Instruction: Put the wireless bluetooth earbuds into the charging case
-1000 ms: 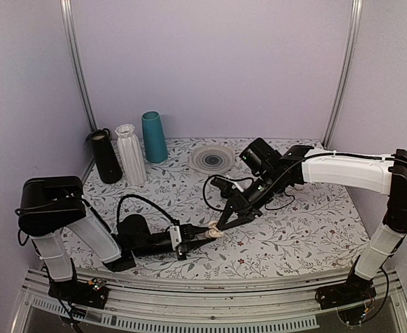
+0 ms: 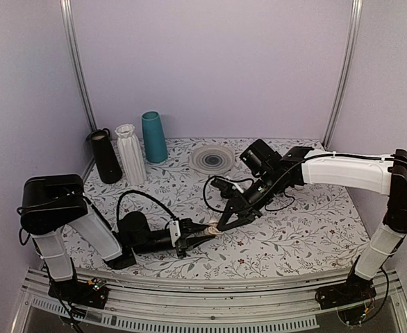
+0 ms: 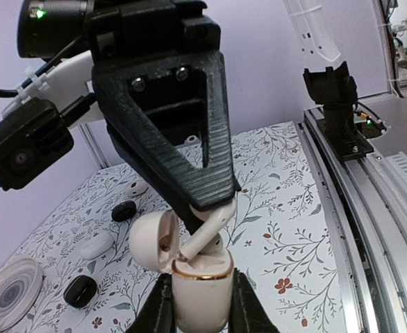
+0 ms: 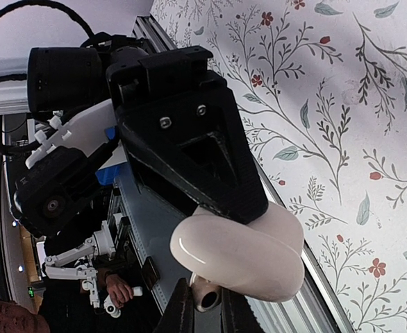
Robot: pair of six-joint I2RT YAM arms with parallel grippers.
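The white charging case (image 3: 202,302) has a gold rim, and its lid (image 3: 151,239) stands open to the left in the left wrist view. My left gripper (image 2: 210,232) is shut on the case's body. Over the case's opening, my right gripper is shut on a white earbud (image 3: 209,227), tilted, with its lower part at the rim; I cannot tell how far inside it reaches. In the right wrist view, the case (image 4: 238,257) hides much of this earbud, whose silver-tipped stem (image 4: 206,294) shows between the right fingers.
In the left wrist view, two black cases (image 3: 80,291) (image 3: 124,211) and a white one (image 3: 96,245) lie on the table. A grey ringed plate (image 2: 212,159) sits farther back, with a black jug (image 2: 105,157), a white vase (image 2: 130,155) and a teal vase (image 2: 154,137) at back left. The front right is clear.
Both arms stay almost where they were, meeting at the case. Only a very slight shift of the left gripper and case shows.
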